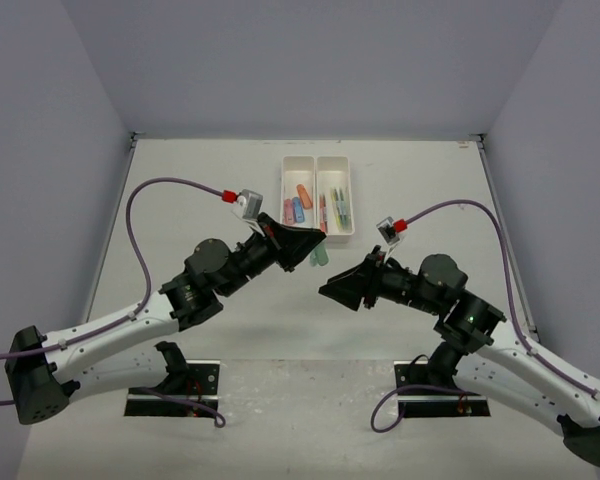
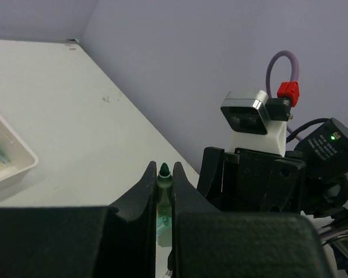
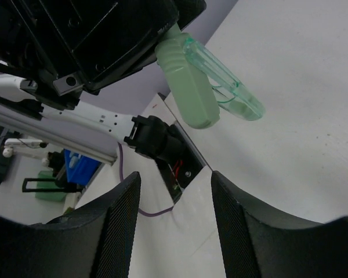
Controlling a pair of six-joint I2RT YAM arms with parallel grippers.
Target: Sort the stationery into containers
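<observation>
My left gripper (image 1: 320, 237) is shut on a pale green stationery item (image 1: 320, 256), which hangs beneath its fingers near the front of the white containers. In the right wrist view the item shows as a ribbed, opaque green body (image 3: 189, 87) with a translucent green part (image 3: 229, 87) alongside. Between the left fingers its pointed dark green end (image 2: 164, 171) sticks up. My right gripper is open and empty, below and to one side of the hanging item, apart from it. Two white containers stand side by side: the left one (image 1: 298, 160) and the right one (image 1: 333, 160).
Orange (image 1: 304, 196), blue (image 1: 298, 210) and pink pieces lie in the left container. Several slim pens (image 1: 341, 208) lie in the right one. The white table (image 1: 200, 180) is bare around them. The two grippers are close together.
</observation>
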